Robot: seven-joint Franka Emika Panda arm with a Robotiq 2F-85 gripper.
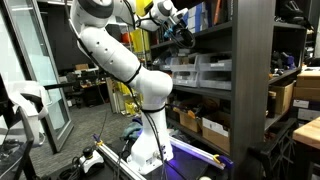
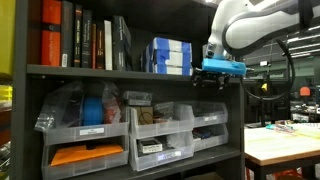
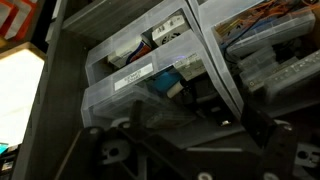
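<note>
My gripper looks open in the wrist view, with dark fingers (image 3: 257,122) standing apart at the lower edge and nothing visible between them. Beyond them are clear plastic bins, including a labelled bin (image 3: 135,78) and one with small parts (image 3: 195,72). In exterior view 2 the gripper (image 2: 212,82) hangs in front of the shelf, above the right-hand bins (image 2: 208,115) and beside the blue-and-white boxes (image 2: 172,56). Exterior view 1 shows it high up near the upper shelf, too small to make out its fingers.
Dark books (image 2: 80,38) stand on the upper shelf (image 2: 110,73). More bins (image 2: 85,135) fill the lower shelf, one with an orange item (image 2: 85,153). A dark upright post (image 1: 250,80) rises close to the arm. To the right is a wooden table (image 2: 280,145).
</note>
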